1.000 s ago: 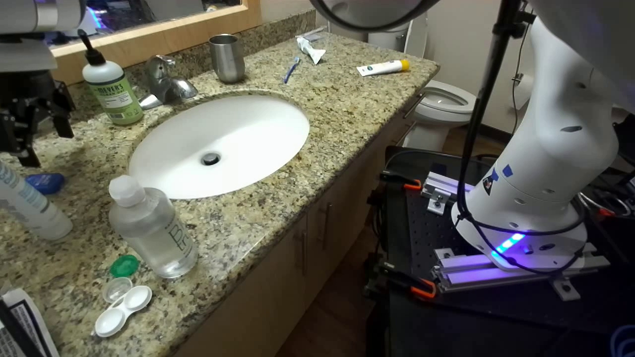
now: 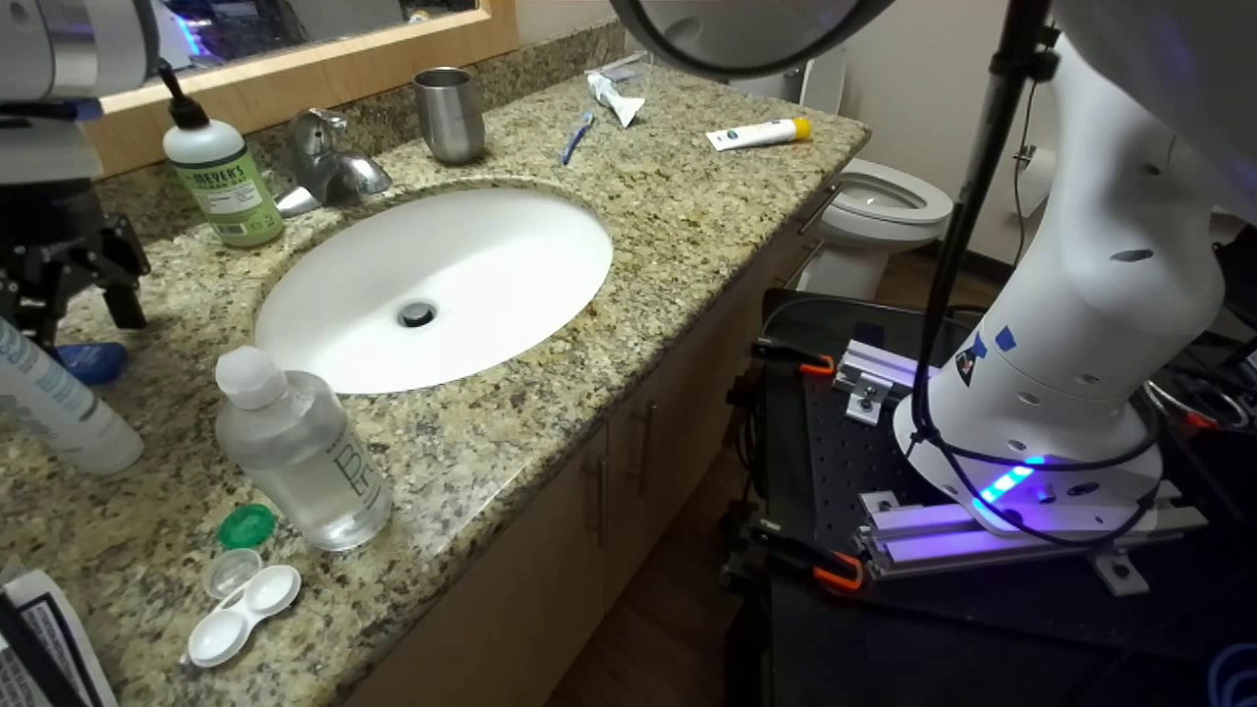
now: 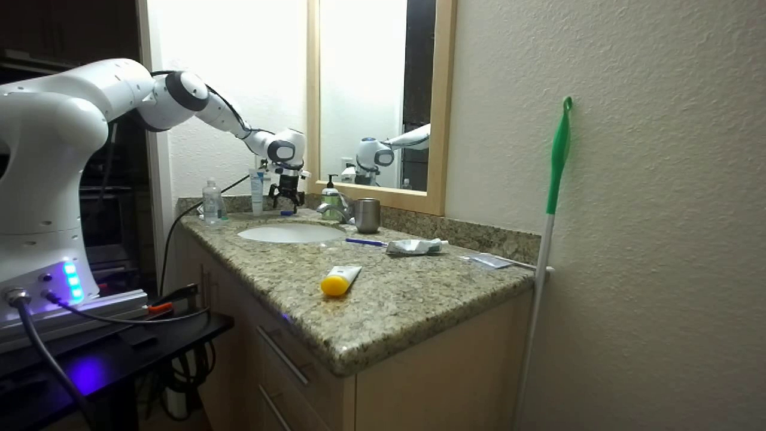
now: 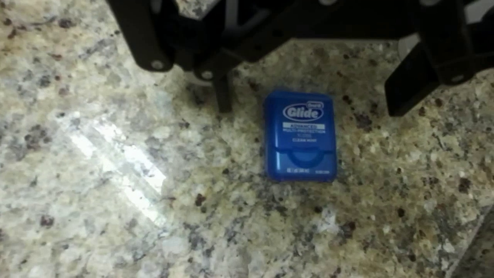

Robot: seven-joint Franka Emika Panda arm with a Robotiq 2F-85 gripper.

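A blue Glide floss case (image 4: 300,136) lies flat on the granite counter (image 4: 115,245), label up, in the wrist view. My gripper stands open over the counter, one fingertip to the left of the case and the other farther off to its right, nothing between them touching it visibly. In exterior view 1 the case (image 2: 92,360) shows at the left, just below the gripper (image 2: 88,324) and partly behind a white tube. From exterior view 2, the gripper (image 3: 287,202) points down, its fingers close above the blue case (image 3: 287,212).
Close to the gripper stand a white tube (image 2: 71,407) and a soap bottle (image 2: 224,177). A clear bottle (image 2: 308,454) and contact lens case (image 2: 244,615) sit nearer the front. Beyond the sink (image 2: 471,306) are a metal cup (image 2: 449,116) and toothpaste (image 2: 760,134).
My gripper has come down toward the counter, its fingers now nearer the blue case. The objects on the counter keep their places.
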